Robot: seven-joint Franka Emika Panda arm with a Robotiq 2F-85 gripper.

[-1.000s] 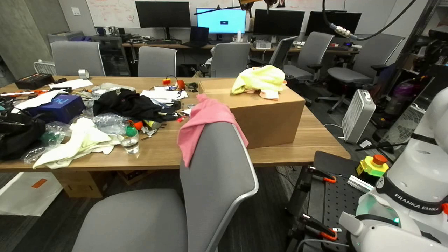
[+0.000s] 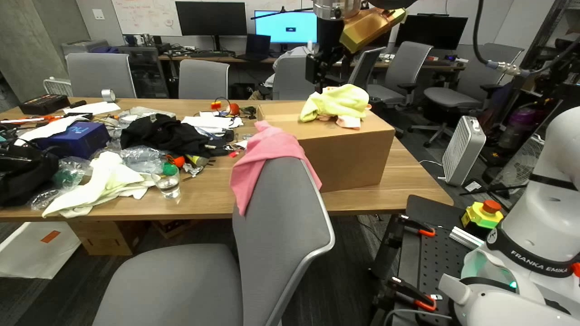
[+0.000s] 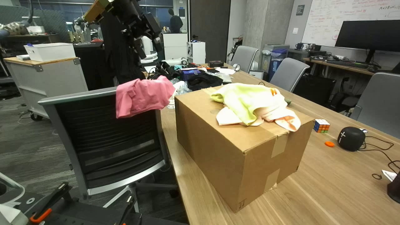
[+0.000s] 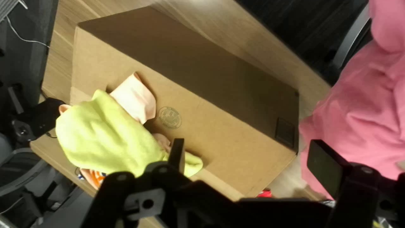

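Note:
A pink cloth [image 2: 270, 155] hangs over the top of the grey chair's backrest [image 2: 282, 228]; it fills the right side of the wrist view. Bunched on the cardboard box [image 3: 210, 150] is a yellow-green cloth [image 3: 240, 95] with a pale peach and orange part. My gripper is open, its fingers wide apart and nothing between them. In the wrist view, its left finger [image 4: 177, 154] overlaps the yellow-green cloth's end and its right finger [image 4: 324, 169] overlaps the pink cloth. Exterior view 2 shows the gripper [image 3: 150, 48] in the air, higher than both cloths.
Clutter covers the table's left part: a black cloth [image 2: 157, 134], a pale cloth [image 2: 103, 182], a glass [image 2: 169, 186] and a blue box [image 2: 75, 138]. Past the cardboard box stand a puzzle cube [image 3: 321, 126] and a black speaker [image 3: 351, 138]. An orange disc and black cables lie around them.
In exterior view 1 the arm's end has come down from the top edge, and my gripper now hangs above the box. The cloths, box and chair look unmoved.

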